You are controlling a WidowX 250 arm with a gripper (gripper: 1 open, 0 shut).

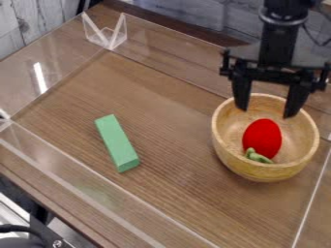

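A wooden bowl point(229, 151) on the right holds a red object point(262, 137) with a green part point(256, 156), possibly a strawberry or pepper. My black gripper point(238, 99) is raised over the back of the bowl, its fingers pointing down and spread apart, with nothing seen between them.
A green block point(116, 142) lies at the left on the wooden table point(91, 73). A clear plastic object point(107, 31) stands at the back left. The middle and left of the table are largely clear.
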